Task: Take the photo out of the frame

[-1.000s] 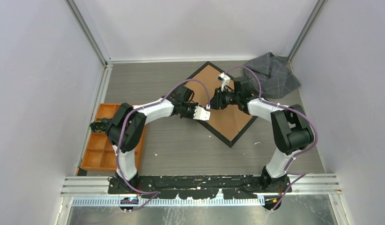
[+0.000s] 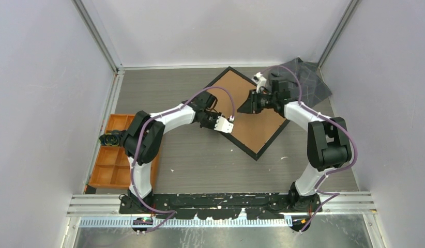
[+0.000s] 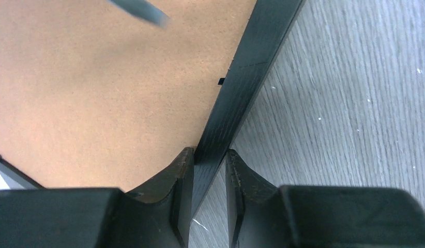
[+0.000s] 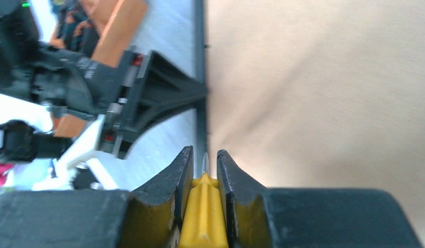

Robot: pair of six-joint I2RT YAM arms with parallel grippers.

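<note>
The photo frame lies back up, turned diagonally on the table, showing its brown backing board inside a dark border. My left gripper is at that border, which runs between its fingertips; in the right wrist view it appears on the frame's edge. My right gripper hovers over the board, shut on a yellow-handled tool. A small dark tab shows at the border's inner edge. The photo itself is hidden.
An orange compartment box stands at the left. A crumpled grey cloth lies at the back right, behind the right arm. Bare table is free in front of the frame.
My right gripper has moved rightward across the board, away from the left gripper, carrying the tool. The left gripper has moved very slightly to the right.
</note>
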